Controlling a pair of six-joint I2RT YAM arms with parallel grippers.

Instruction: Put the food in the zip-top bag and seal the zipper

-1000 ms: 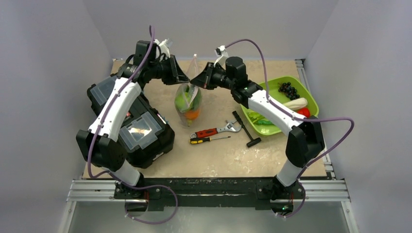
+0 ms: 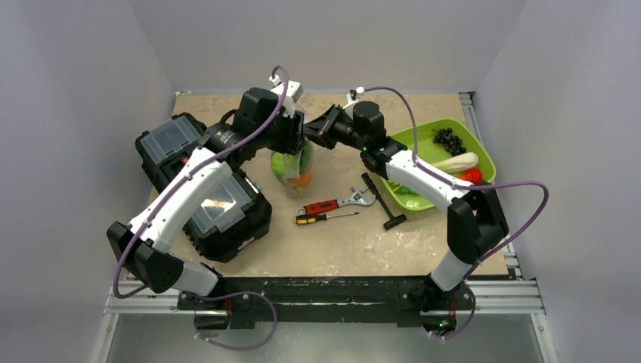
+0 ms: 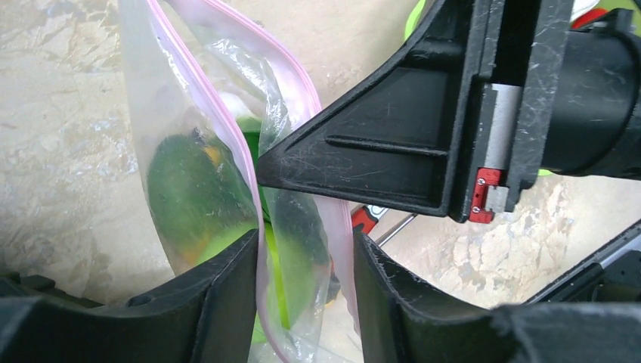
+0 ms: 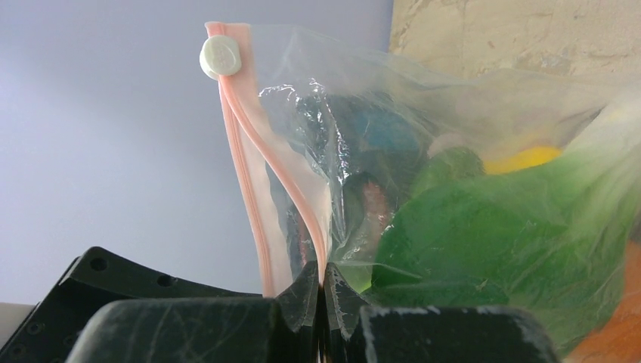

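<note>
The clear zip top bag (image 2: 287,172) stands upright with food inside: a green pepper (image 4: 461,227) and something orange (image 4: 614,318) show through its wall. Its mouth gapes, the two pink zip strips (image 3: 291,64) standing apart. A pale slider (image 4: 221,57) sits at one end of the strips. One strip runs between the fingertips of my right gripper, which is shut on it. My left gripper is part open above the bag, with both edges of the mouth in the gap between its fingers. In the top view the arms hide the mouth.
A green basket (image 2: 490,160) at the right holds grapes (image 2: 449,141), a white vegetable and a tomato (image 2: 472,175). A wrench (image 2: 332,205), a screwdriver (image 2: 325,218) and a hammer (image 2: 384,201) lie in front of the bag. Black tool cases (image 2: 227,208) stand at the left.
My left gripper has moved right and toward the front, from beside the bag's mouth to over it. The right gripper has shifted slightly to the right and stays at the mouth.
</note>
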